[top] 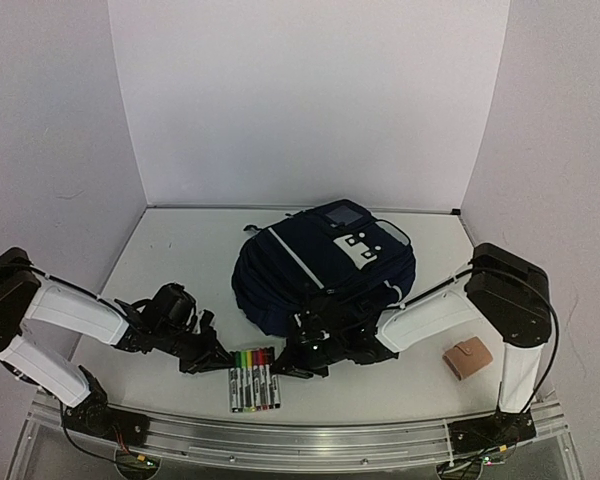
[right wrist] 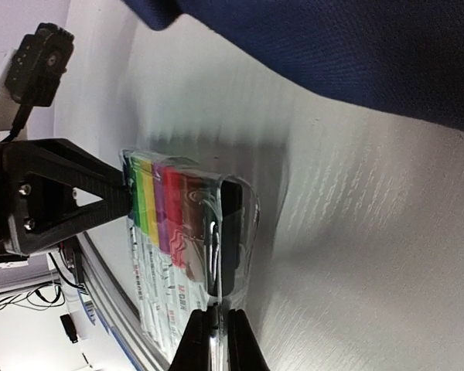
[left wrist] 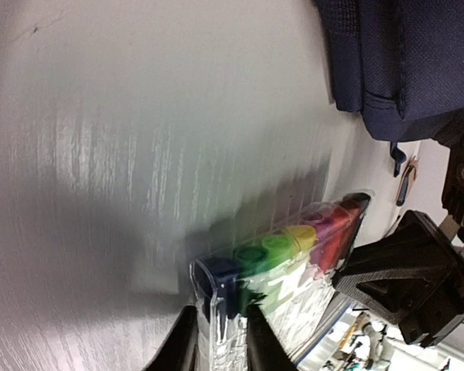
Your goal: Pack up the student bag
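A clear plastic pack of coloured markers (top: 254,385) is held between my two arms near the table's front edge. My left gripper is shut on the pack's left edge, by the dark blue marker. At the opposite edge, beside the black marker, my right gripper is shut on the clear plastic. Behind the arms lies the navy student bag (top: 315,260), with a pale patch on its upper side; the right arm hides part of its front. A brown wallet (top: 467,357) rests at the right of the table.
A metal rail (top: 300,440) borders the front of the table. White walls close off the back and both sides. Open tabletop shows left of the bag and between the right arm and the wallet.
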